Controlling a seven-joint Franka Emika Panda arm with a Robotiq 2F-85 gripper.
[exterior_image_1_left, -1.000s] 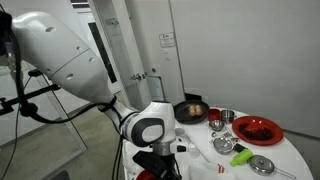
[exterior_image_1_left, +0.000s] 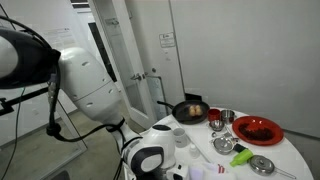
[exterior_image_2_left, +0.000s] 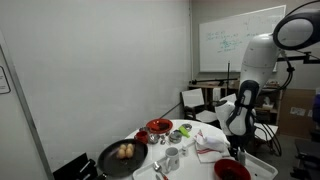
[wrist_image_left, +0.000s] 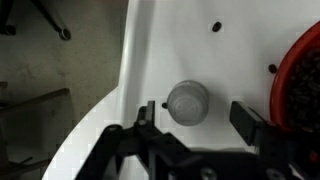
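Note:
My gripper is open, its two dark fingers standing apart in the wrist view. A small round grey object (wrist_image_left: 188, 103), like a cap or knob seen from above, shows between them on a white surface. No contact with either finger can be made out. In exterior view 2 my gripper (exterior_image_2_left: 240, 153) is low at the right end of the table, close to a red bowl (exterior_image_2_left: 229, 171). The wrist view shows a red bowl (wrist_image_left: 283, 75) of dark beans right of the fingers. The round object cannot be picked out in the exterior views.
A black pan (exterior_image_1_left: 190, 110) with brown round items, a red plate (exterior_image_1_left: 258, 130), metal pots, a green-handled item (exterior_image_1_left: 242, 158) and a white mug (exterior_image_2_left: 172, 153) fill the rest of the table. Several dark beans lie loose. The table edge is close left of the gripper.
The arm and hand have come down lower in exterior view 1. A red rim seen below the hand a second ago is now hidden there. The tableware has stayed put.

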